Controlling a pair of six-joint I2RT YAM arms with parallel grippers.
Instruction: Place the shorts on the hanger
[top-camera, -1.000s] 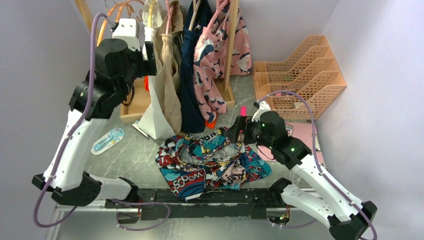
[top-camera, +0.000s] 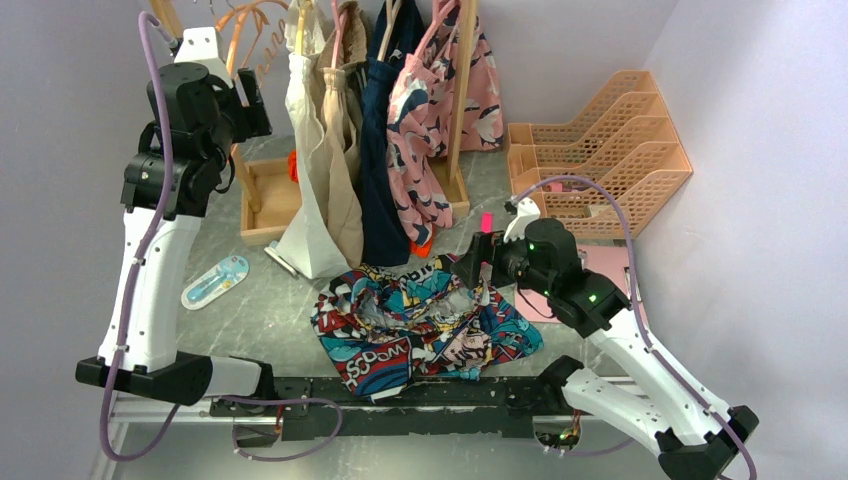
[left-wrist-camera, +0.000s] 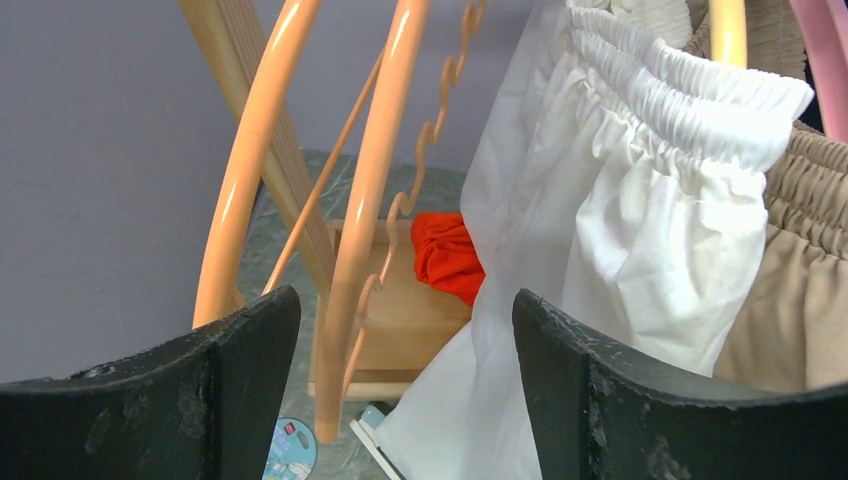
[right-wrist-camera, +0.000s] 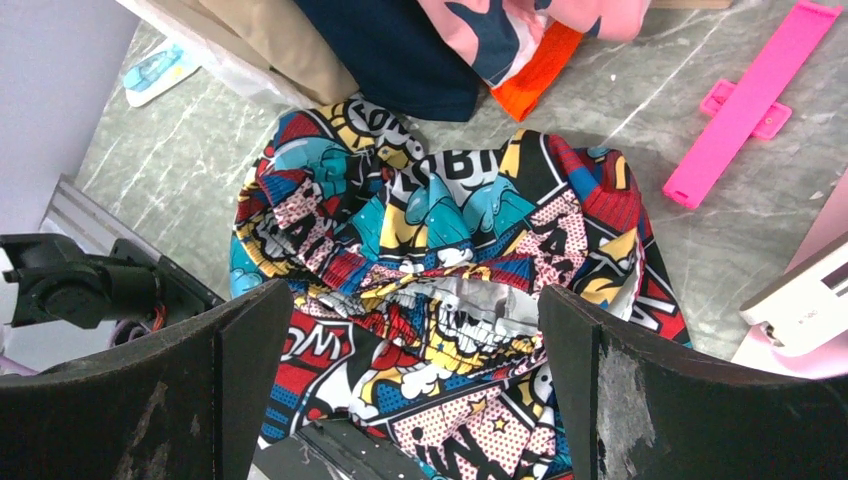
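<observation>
Crumpled on the table lie the comic-print shorts (top-camera: 425, 325), their waist opening facing up. In the right wrist view the shorts (right-wrist-camera: 470, 220) spread below and between the fingers of my right gripper, which stands open above them and holds nothing. At the rack, my left gripper is open too. One orange hanger (left-wrist-camera: 365, 200) runs down between its fingers without visible grip, and a second hanger (left-wrist-camera: 235, 200) passes near its left finger (left-wrist-camera: 250, 350). In the top view the orange hangers (top-camera: 236, 45) hang at the rack's left end.
Cream, tan, navy and pink-patterned garments (top-camera: 420, 130) hang right of the empty hangers, the white cloth (left-wrist-camera: 650, 200) close to my left gripper. A peach organizer (top-camera: 600, 150) stands back right. A blue-white package (top-camera: 215, 282) lies left on clear table.
My left arm swung left, away from the hanging garments. The right arm and the shorts stayed put.
</observation>
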